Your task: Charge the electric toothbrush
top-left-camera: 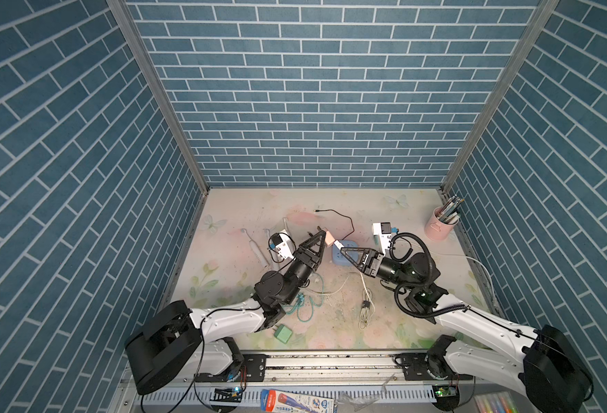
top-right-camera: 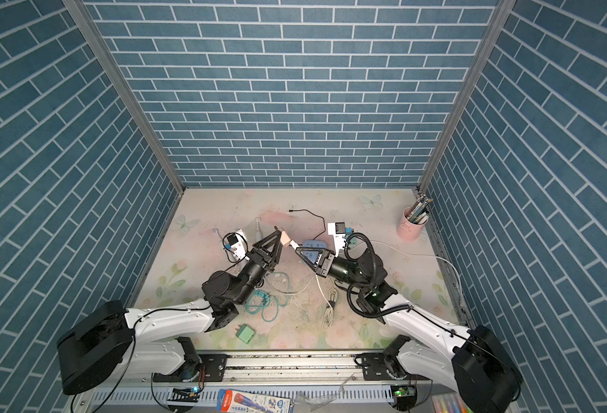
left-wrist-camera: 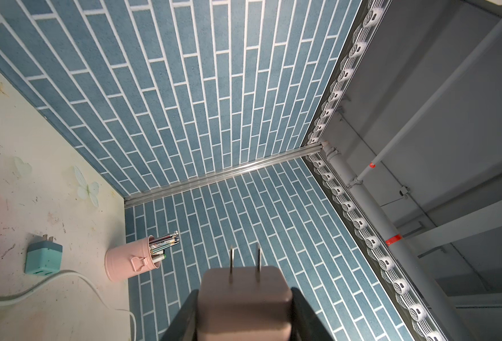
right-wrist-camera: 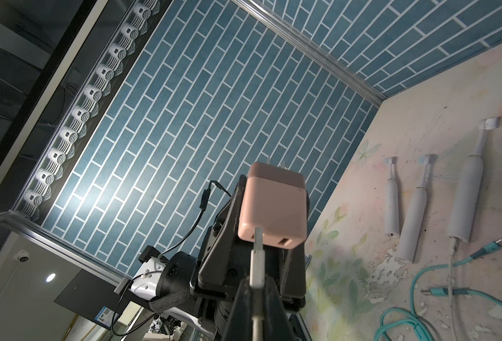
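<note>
A pink charger adapter [right-wrist-camera: 273,199] is held up above the table, with my left gripper [top-left-camera: 324,236] shut on it. Its two prongs [left-wrist-camera: 245,264] point upward in the left wrist view. Facing it, my right gripper [top-left-camera: 343,249] is shut on a white USB plug [right-wrist-camera: 257,267]. The plug's tip overlaps one port on the adapter's face; whether it sits inside cannot be told. A second port stays uncovered beside it. From the plug a pale cable hangs to the table. Three electric toothbrushes lie on the left, among them a larger one with a cable at its base.
Behind the grippers lies a blue power strip [top-left-camera: 344,256]. Teal cables [right-wrist-camera: 410,318] are coiled on the table's left half. A teal adapter [left-wrist-camera: 43,257] stands toward the right, a green one [top-left-camera: 283,334] at the front. A pink pen cup [top-left-camera: 439,225] occupies the back right corner.
</note>
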